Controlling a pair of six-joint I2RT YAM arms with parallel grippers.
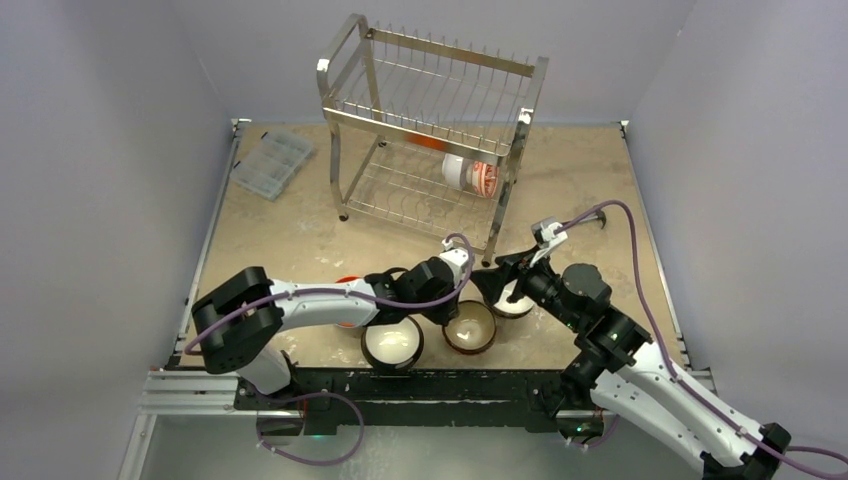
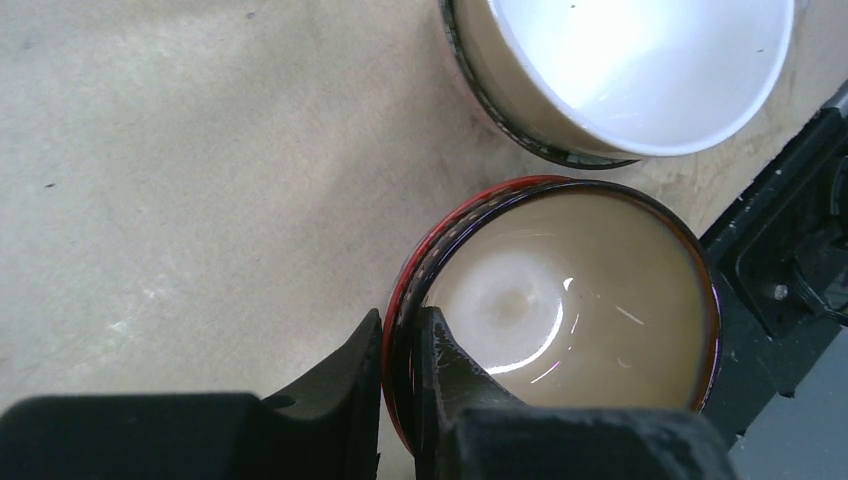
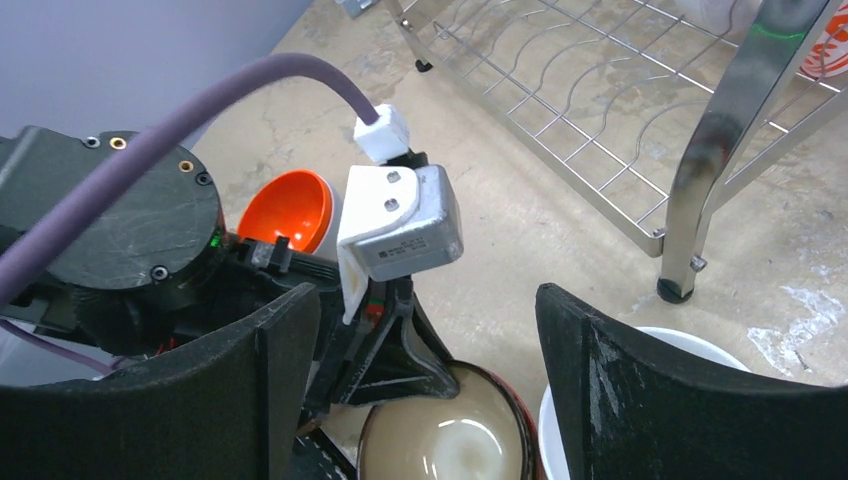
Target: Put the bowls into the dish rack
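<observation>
My left gripper (image 1: 446,312) is shut on the left rim of the tan bowl (image 2: 560,295), which has a dark and red edge and stands on the table at the front centre. My right gripper (image 1: 500,280) is open, above a white bowl (image 3: 640,350) to the right. A black-rimmed white bowl (image 1: 391,343) stands left of the tan one. An orange bowl (image 3: 282,205) is partly hidden by the left arm. The steel dish rack (image 1: 430,135) stands at the back, with white and red-patterned bowls (image 1: 470,175) on its lower tier.
A clear compartment box (image 1: 270,162) lies back left. A hammer-like tool (image 1: 598,218) lies right of the rack, partly behind the right arm. Open table lies between the bowls and the rack.
</observation>
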